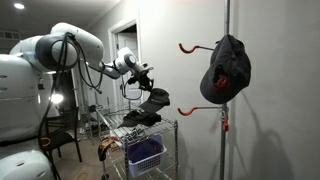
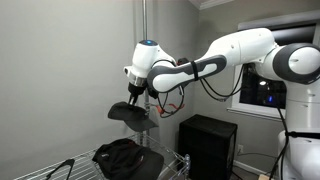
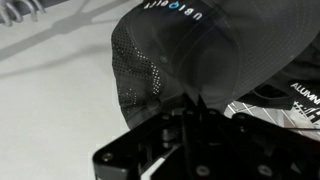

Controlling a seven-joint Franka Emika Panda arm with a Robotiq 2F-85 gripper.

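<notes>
A dark cap [image 1: 155, 100] with pale "UBIQUITI" lettering and a mesh panel hangs from my gripper [image 1: 147, 80], which is shut on its fabric. In exterior view 2 the cap [image 2: 135, 116] is above the wire rack, brim tilted downward. The wrist view shows the cap [image 3: 205, 50] spread across the fingertips, hiding the exact pinch point. Below it, dark caps [image 2: 127, 160] lie on the rack's top shelf; one has white "ALUMNI" lettering [image 3: 306, 93].
Another dark cap [image 1: 229, 72] hangs on the upright pole [image 1: 225, 145] at right, which carries red-tipped hooks [image 1: 187, 110]. A basket [image 1: 146, 151] sits on the rack's lower shelf. A black cabinet [image 2: 207, 148] stands beyond the rack.
</notes>
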